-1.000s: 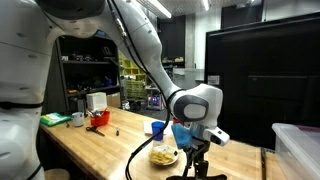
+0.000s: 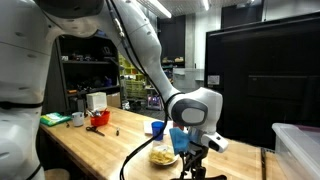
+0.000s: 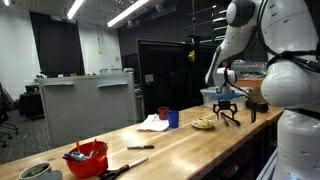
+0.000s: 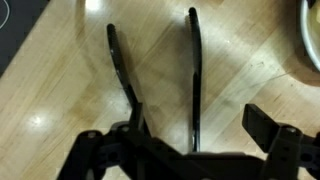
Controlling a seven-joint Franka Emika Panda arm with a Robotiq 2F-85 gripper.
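Note:
Two slim black arms of a tongs-like utensil (image 4: 197,62) lie on the wooden table in the wrist view, spreading apart toward the top. Their lower ends run behind the gripper's dark body, so how they join is hidden. My gripper is open above the utensil, one finger to each side, with neither finger seen touching it. From the side, the gripper (image 2: 194,163) points down close over the table, right of a white bowl (image 2: 153,160) of yellowish food.
A blue cup (image 3: 173,119) and a red cup (image 3: 163,113) stand behind the bowl (image 3: 205,124). Farther along the table are a red basket (image 3: 86,160) of utensils and a pair of scissors. A translucent bin (image 2: 296,145) borders the right side. The table's middle is largely clear.
The arm's end has shifted slightly, sitting a touch lower than about a second ago. The bowl and the other tabletop things have not moved.

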